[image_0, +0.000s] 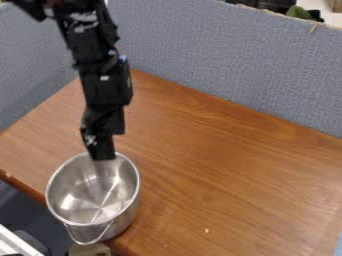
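A shiny steel pot (94, 200) stands at the front left of the wooden table, with a handle at its near side. My black gripper (103, 145) hangs from the arm just over the pot's back rim, pointing down. Its fingers are dark and small here, so their spacing and whether they touch the rim are hard to make out.
The wooden table (227, 170) is bare to the right and behind. A grey padded wall (221, 60) runs along the back and left. The table's left edge lies close beside the pot.
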